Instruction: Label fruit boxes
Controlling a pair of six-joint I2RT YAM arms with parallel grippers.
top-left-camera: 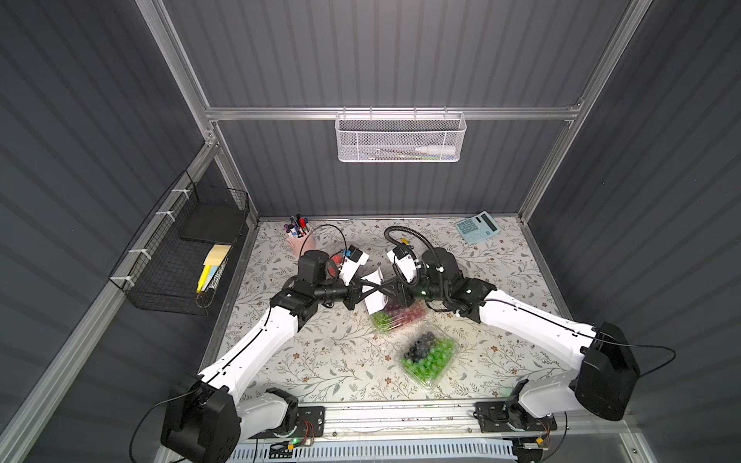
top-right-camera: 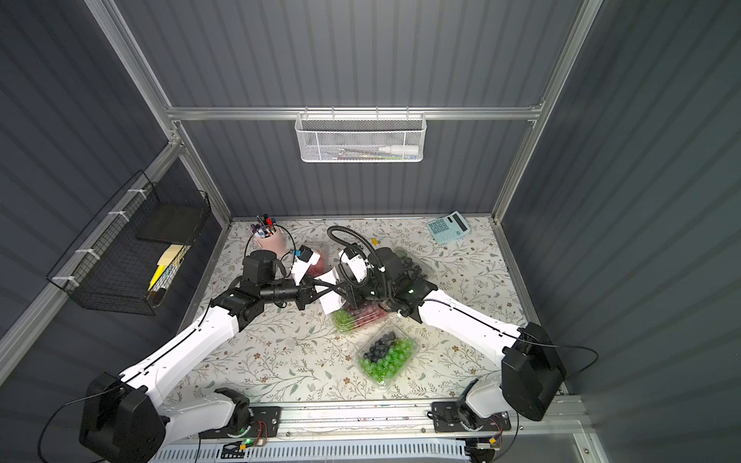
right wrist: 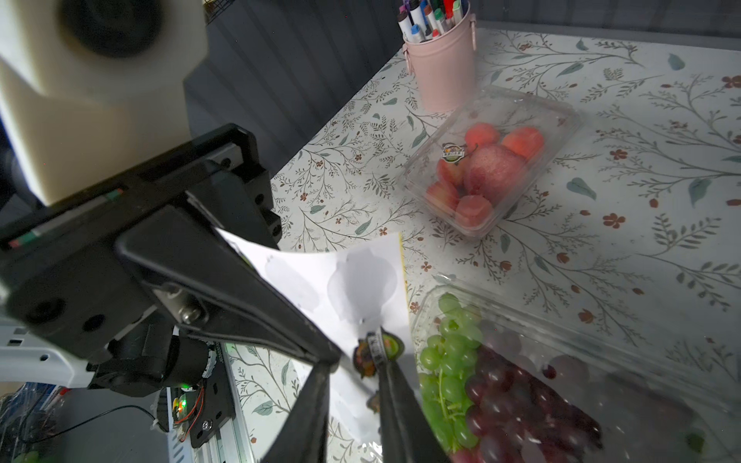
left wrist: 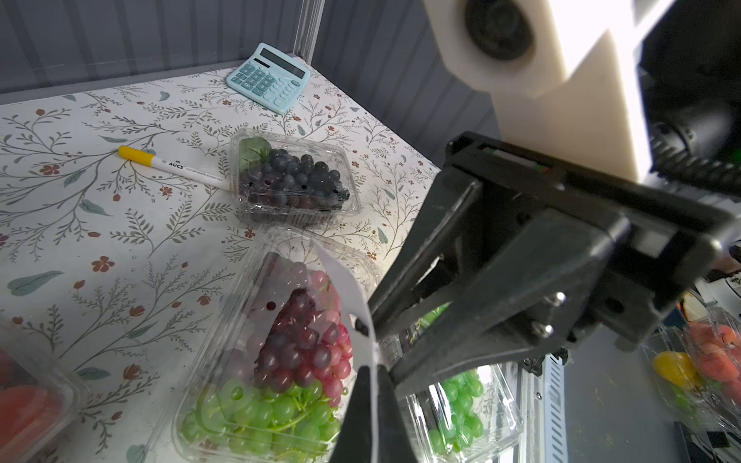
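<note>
A white sticker sheet (right wrist: 362,285) stands upright between the two grippers, with my left gripper shut on it. In the right wrist view, pale blank patches and a small dark fruit sticker (right wrist: 378,351) show on its face. My right gripper is part open, its fingertips right by that sticker; whether they touch it cannot be told. Below lies a clear box of red and green grapes (left wrist: 301,362). Behind it sits a box of dark grapes (left wrist: 293,181). The peach box (right wrist: 490,162) carries a small label (right wrist: 453,152) on its lid.
Nearest the front edge is a box of green and dark grapes (top-left-camera: 428,356). A pink pen bucket (right wrist: 444,69) stands at the back left, a calculator (top-left-camera: 477,227) at the back right. One yellow-capped marker (left wrist: 173,166) lies beside the dark grapes. The table's front left is free.
</note>
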